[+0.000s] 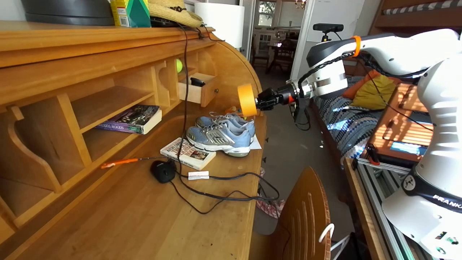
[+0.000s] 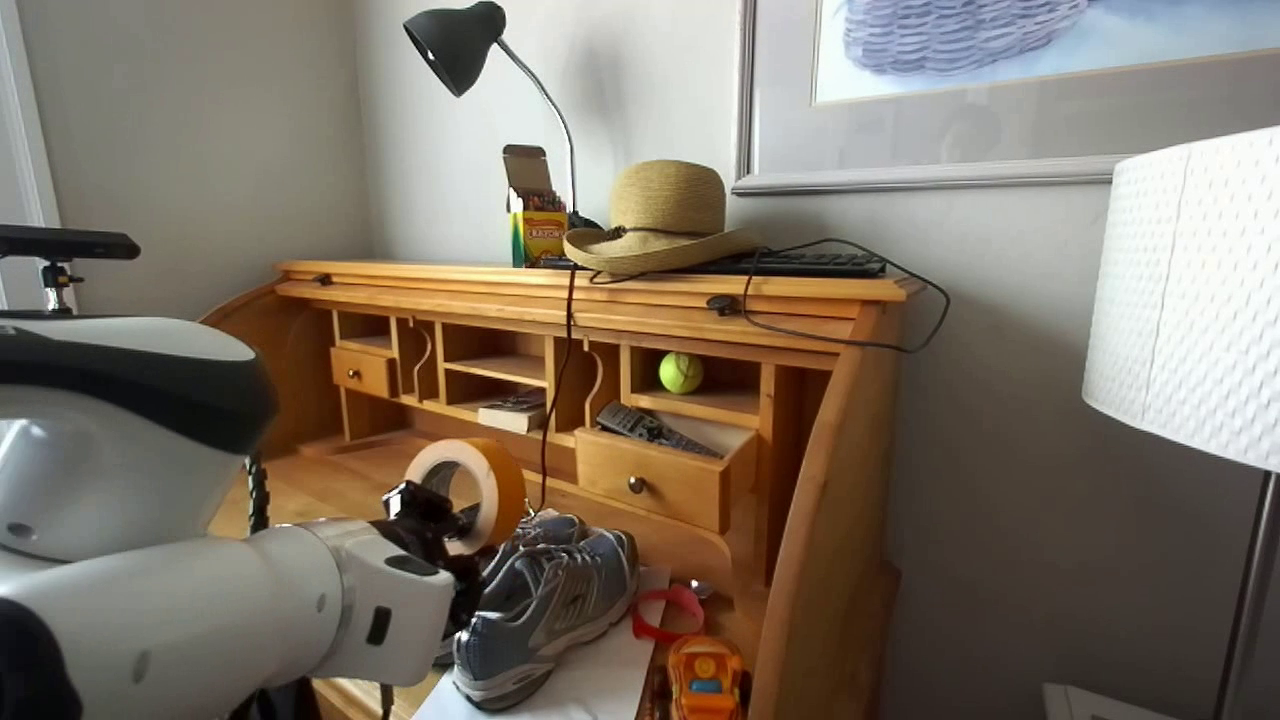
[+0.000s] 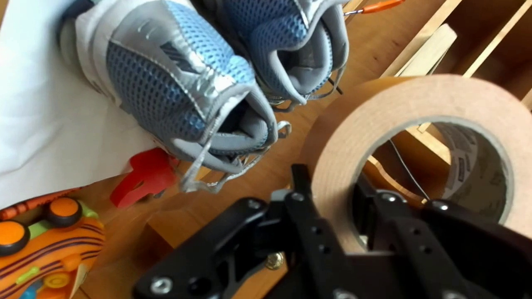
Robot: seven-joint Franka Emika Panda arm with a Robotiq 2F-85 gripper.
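A wide roll of tan tape (image 3: pixel 344 149) with a yellow-orange outer face hangs in the air, its ring wall pinched by my gripper. One black finger is inside the hole, the other outside against the rim. From the first exterior view, the tape roll (image 1: pixel 247 100) and gripper (image 1: pixel 260 102) appear above and just beyond the pair of blue-grey sneakers (image 1: pixel 223 134). In the second exterior view the tape (image 2: pixel 510 494) shows its open hole, upright on edge in the air, above the sneakers (image 2: pixel 564 600).
An open drawer (image 2: pixel 654 480) holding a remote (image 2: pixel 648 426) juts from the desk's cubbies. An orange toy (image 2: pixel 705 678) and red band (image 2: pixel 668 614) lie beside the sneakers. A paperback (image 1: pixel 188 153), mouse (image 1: pixel 163 171) and cables occupy mid-desk; the near desktop (image 1: pixel 130 225) is clear.
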